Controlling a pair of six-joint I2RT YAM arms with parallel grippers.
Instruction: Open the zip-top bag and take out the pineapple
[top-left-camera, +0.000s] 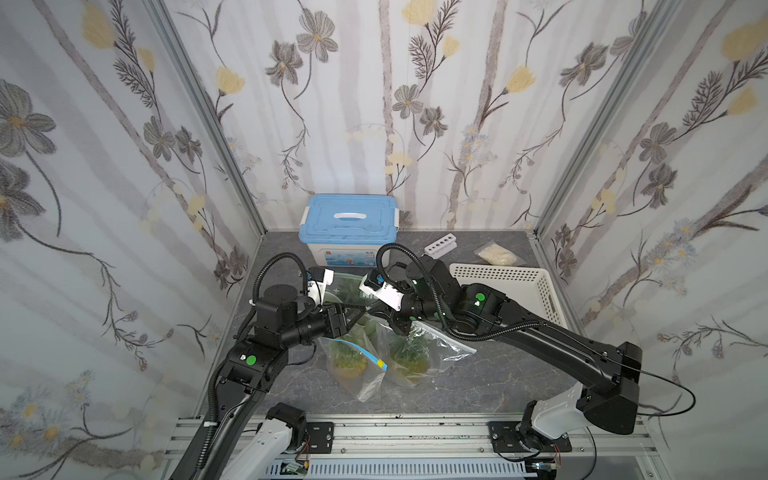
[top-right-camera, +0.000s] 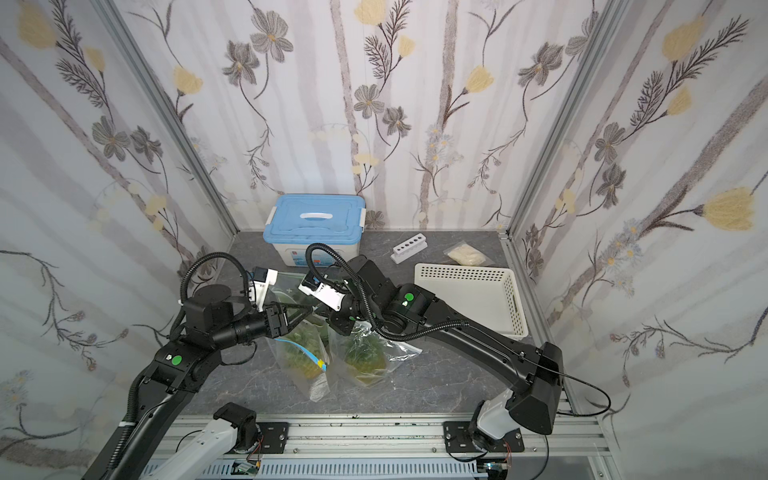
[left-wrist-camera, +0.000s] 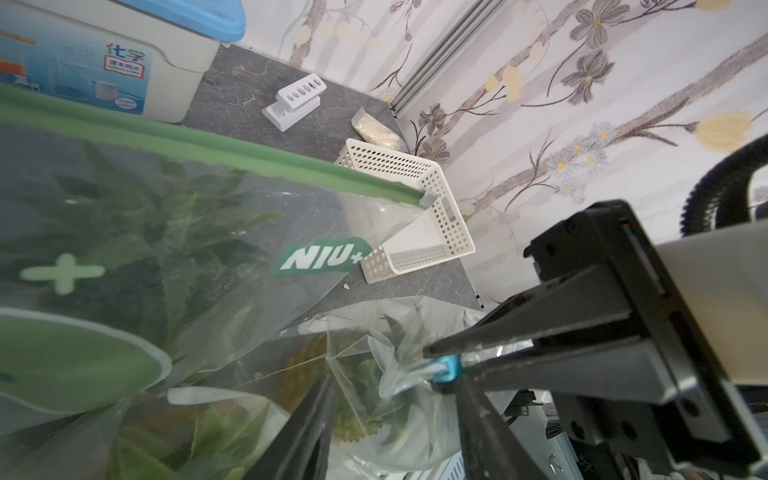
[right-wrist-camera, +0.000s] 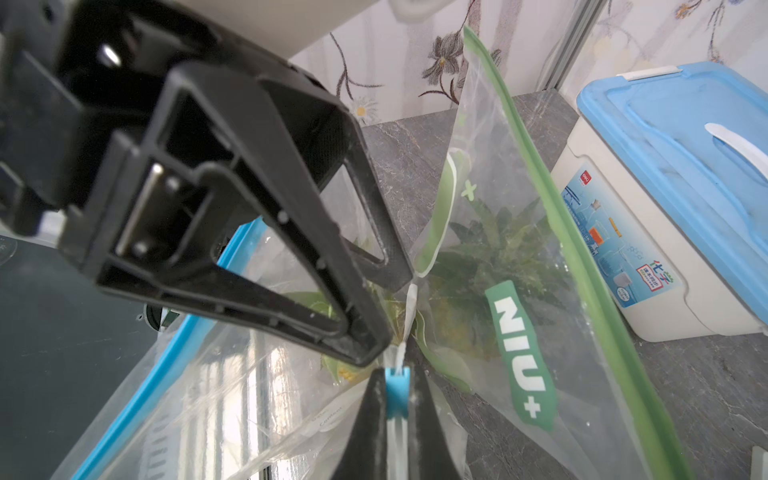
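Observation:
Clear zip bags with pineapples lie front centre: a green-zip one (left-wrist-camera: 184, 240) beside the box, others lower with blue zips, one blue-zipped bag (top-left-camera: 348, 364) at front left. My right gripper is shut on a blue zip piece of a bag, between the green-zip bag and a blue strip. My left gripper stands part open, just next to the right one, above crumpled plastic and a pineapple (left-wrist-camera: 296, 372); nothing shows clearly between its fingers.
A blue-lidded box (top-left-camera: 349, 212) stands at the back, with a white rack (top-left-camera: 440, 244), a small pale packet (top-left-camera: 497, 256) and an empty white basket (top-right-camera: 468, 288) to its right. Bare table surrounds the bags at the front.

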